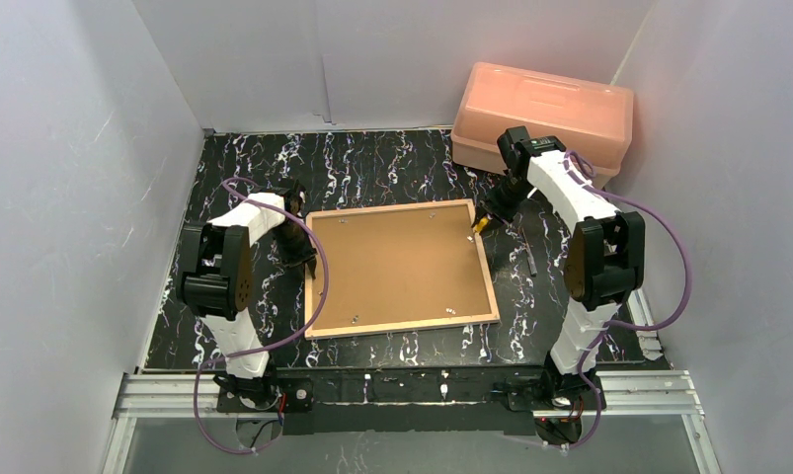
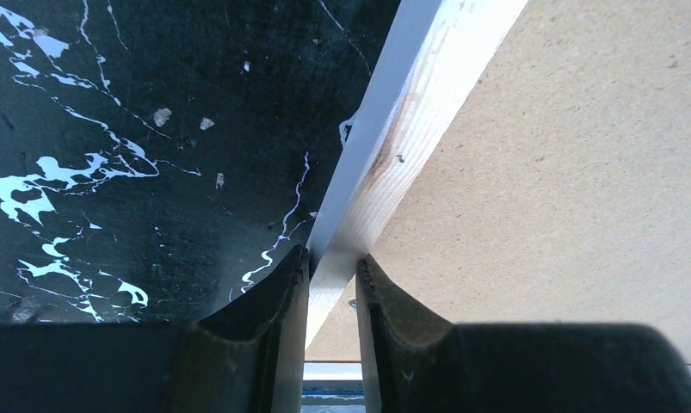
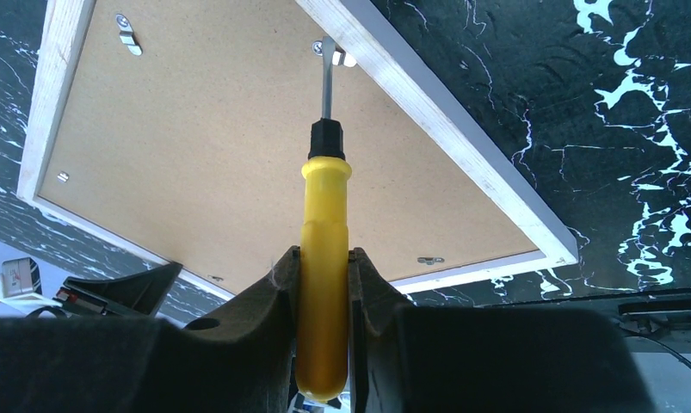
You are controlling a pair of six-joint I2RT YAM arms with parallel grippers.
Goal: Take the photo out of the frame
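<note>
A wooden picture frame (image 1: 392, 328) lies back side up on the dark table, its brown backing board (image 1: 397, 267) facing me. Small metal clips sit around the board's edge. My left gripper is shut on the frame's left bar (image 2: 393, 163). In my right gripper, which is shut, a screwdriver's yellow handle (image 3: 325, 215) is held. The screwdriver's tip (image 3: 328, 50) is at a metal clip (image 3: 344, 58) beside the right bar, between that clip and its screw; exact contact cannot be told. The photo itself is hidden.
A closed pink box (image 1: 540, 109) stands at the back right. On the table right of the frame lies a thin grey tool (image 1: 528, 255). Purple cables loop from both arms, the left one crossing the frame's left side. Behind the frame the table is clear.
</note>
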